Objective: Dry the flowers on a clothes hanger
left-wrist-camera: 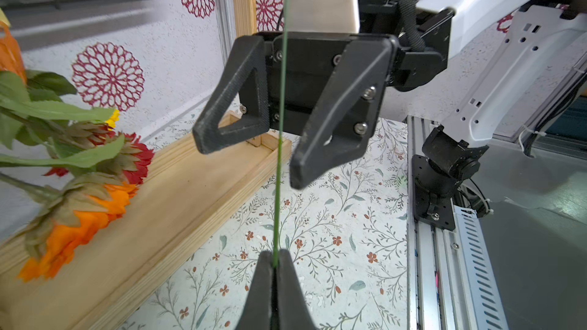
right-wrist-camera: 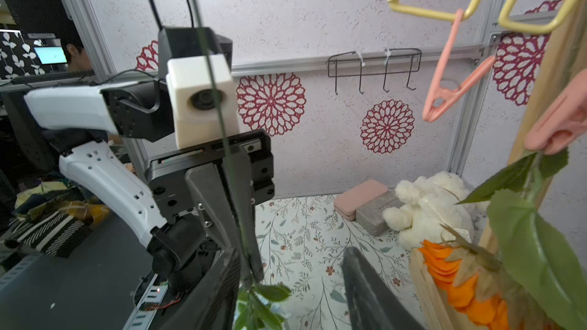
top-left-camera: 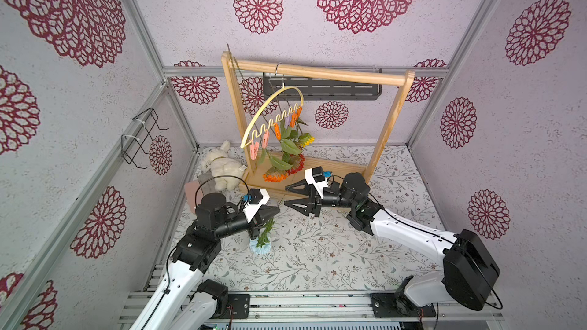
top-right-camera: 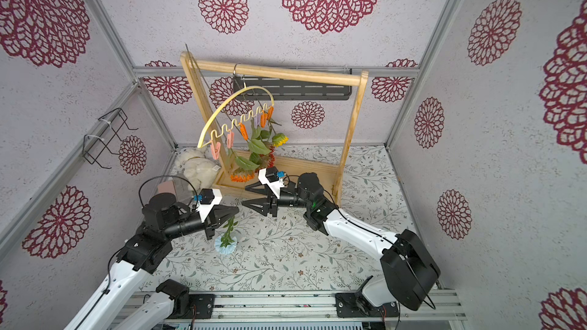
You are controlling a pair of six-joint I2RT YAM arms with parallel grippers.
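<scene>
My left gripper is shut on the thin green stem of a blue flower, which hangs head down below it. Facing it from the right, my right gripper stands open with nothing held between its fingers. A yellow hanger hangs from the wooden rack. Orange, red and yellow flowers hang upside down from its clothespins, among them an orange flower. An empty pink clothespin sits at the hanger's near end. Another pink clothespin grips a leafy stem.
A white plush toy sits beside the rack's left foot, near a pink box and a grey box. A black wire hook rack is on the left wall. The front right tabletop is clear.
</scene>
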